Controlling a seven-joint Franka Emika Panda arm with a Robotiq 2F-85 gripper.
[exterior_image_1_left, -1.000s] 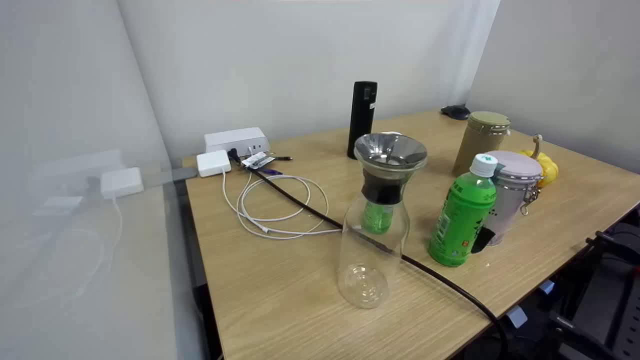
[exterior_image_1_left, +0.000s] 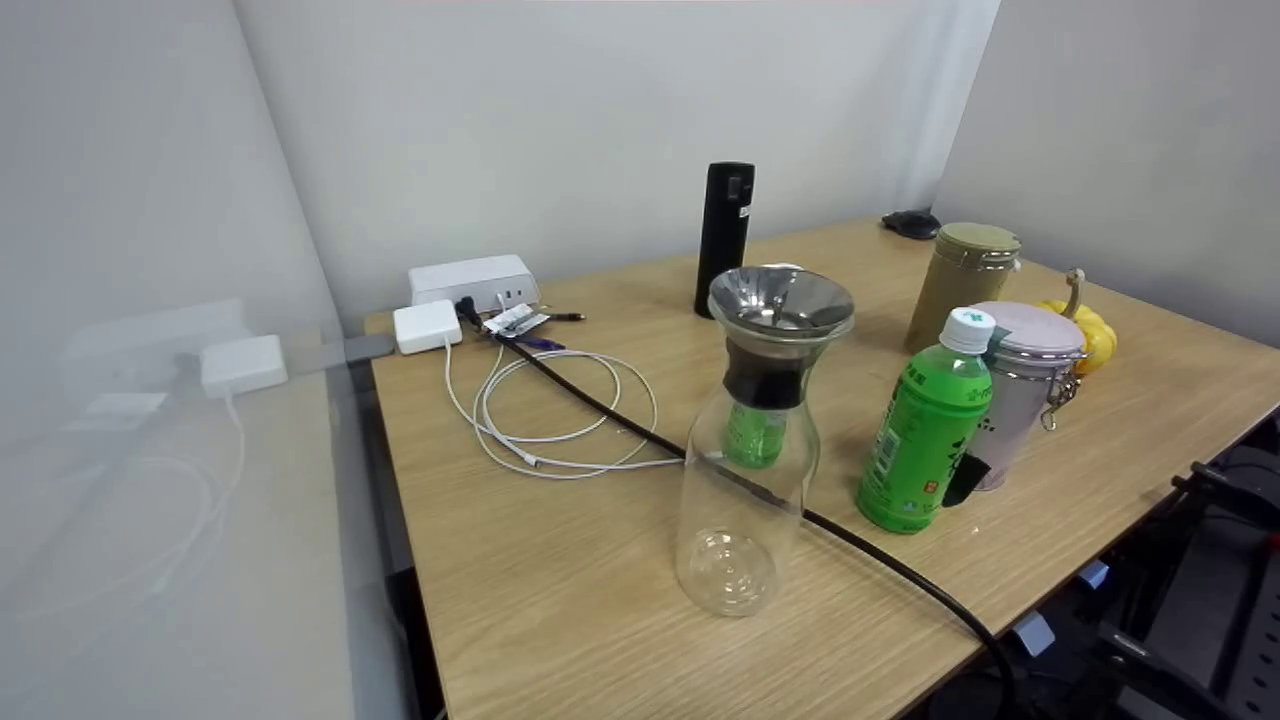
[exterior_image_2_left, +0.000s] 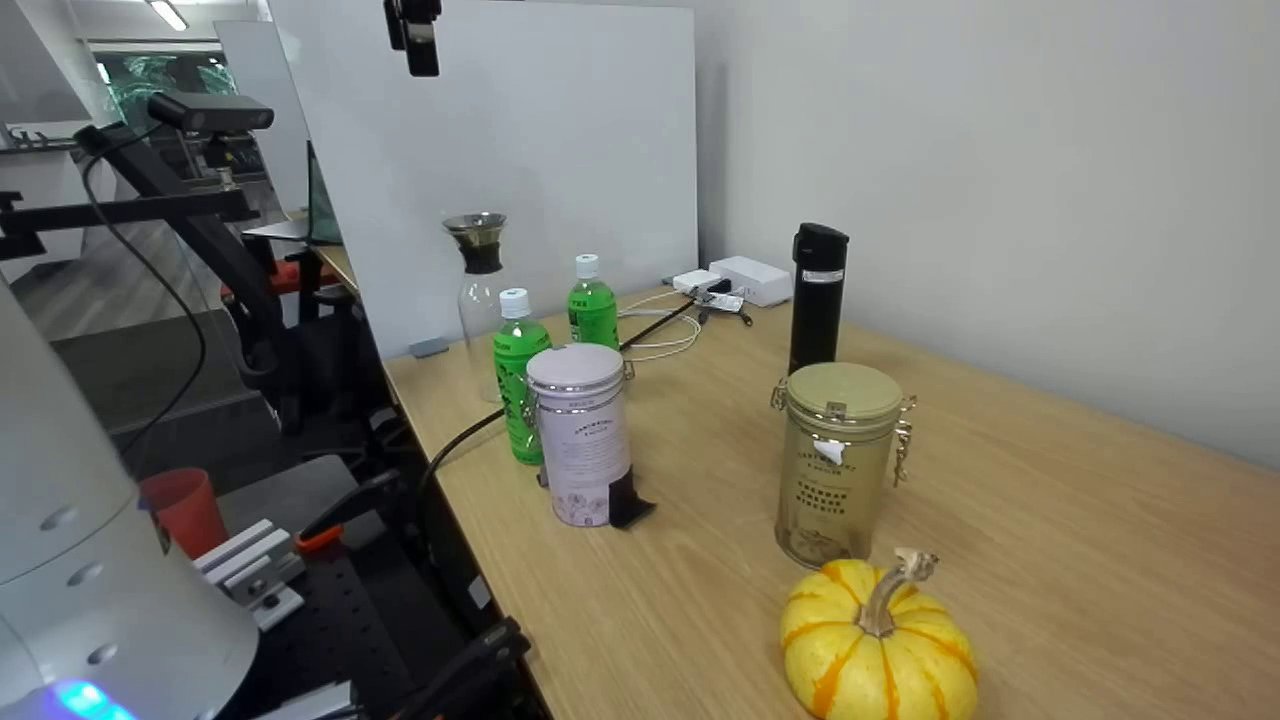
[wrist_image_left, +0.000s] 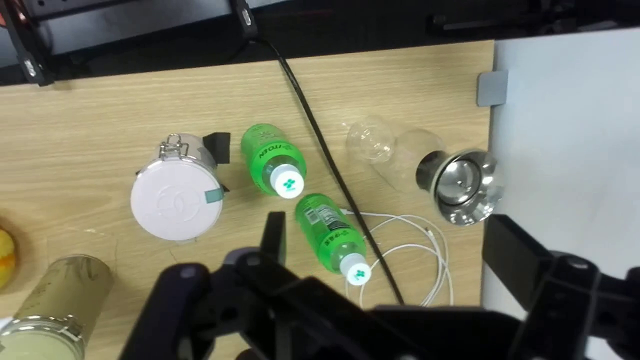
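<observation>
High above the table, my gripper stands open with nothing between its fingers. Beneath it in the wrist view are two green bottles with white caps, one bottle (wrist_image_left: 327, 231) between the fingers' span and the other bottle (wrist_image_left: 267, 150) nearer the table's front edge. The glass carafe (exterior_image_1_left: 738, 516) with a metal funnel top stands upright near the table's end. A pink lidded canister (exterior_image_2_left: 582, 444) stands beside the front bottle. Farther along are an olive canister (exterior_image_2_left: 834, 480) and a yellow pumpkin (exterior_image_2_left: 882, 654). Only a dark fingertip (exterior_image_2_left: 420, 54) shows at the top of exterior view 2.
A black cylinder (exterior_image_1_left: 726, 240) stands near the back wall. Across the table runs a black cable (exterior_image_1_left: 888, 558), with white cables (exterior_image_1_left: 540, 462) coiled by a white power box (exterior_image_1_left: 474, 280). A white board (exterior_image_2_left: 516, 156) closes off the carafe's end.
</observation>
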